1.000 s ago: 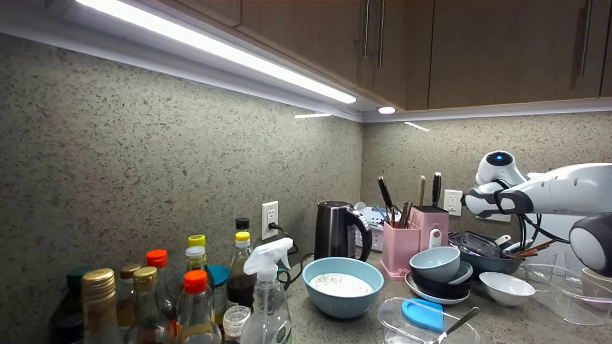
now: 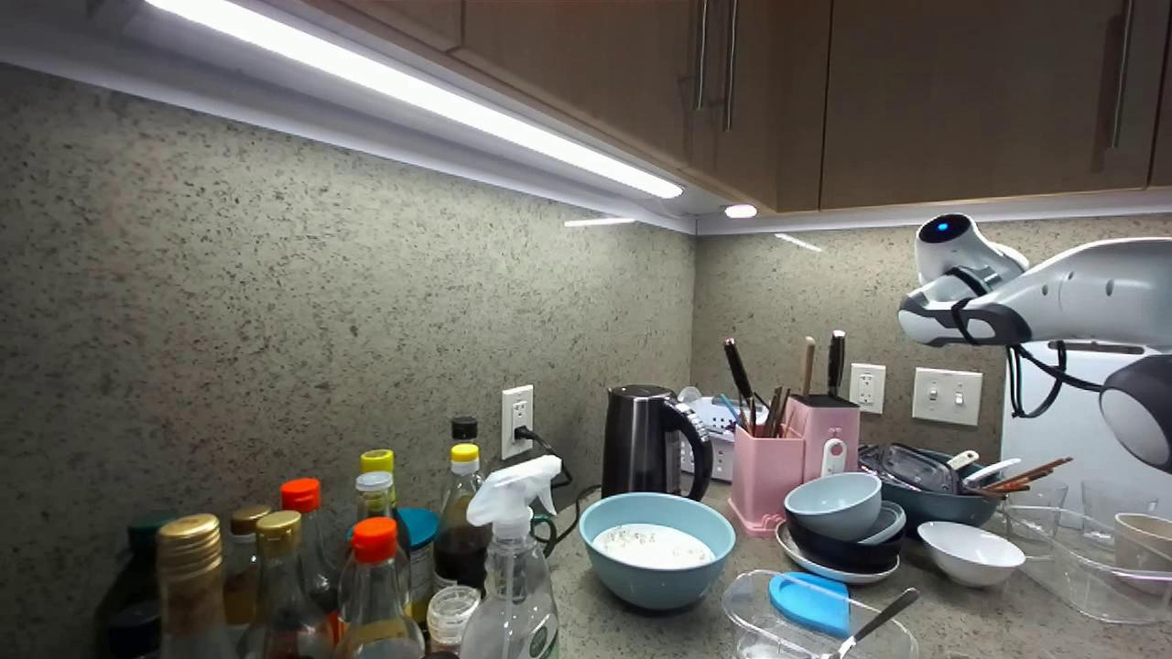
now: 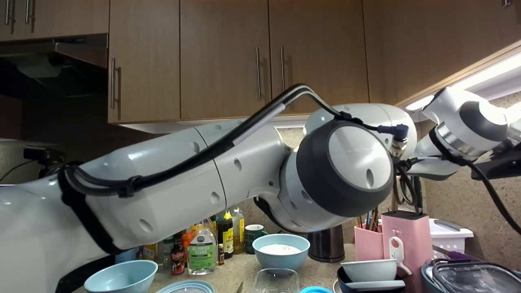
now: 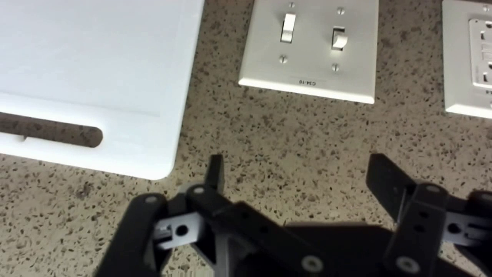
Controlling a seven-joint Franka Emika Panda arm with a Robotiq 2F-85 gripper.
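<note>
In the wrist view my gripper is open, its black fingers wide apart with only speckled wall showing between the tips. A double light switch plate (image 4: 308,69) lies beyond them on that wall, upside down in this view, its two toggles set differently. From exterior view 1 the same switch plate (image 2: 947,396) appears below the raised white arm (image 2: 1082,287); the fingers are hidden there. Exterior view 2 is largely filled by the arm (image 3: 254,163), and the fingertips cannot be made out.
An outlet (image 4: 479,53) sits beside the switch, and a white board (image 4: 143,106) with a slot handle stands opposite. Below, the counter is crowded: pink knife block (image 2: 824,434), stacked bowls (image 2: 841,507), dark kettle (image 2: 640,445), blue bowl (image 2: 656,549), bottles. Cabinets (image 2: 989,99) hang overhead.
Over the last second the arm has risen in exterior view 1, uncovering the switch plate and more of the white board. The counter items have stayed in place.
</note>
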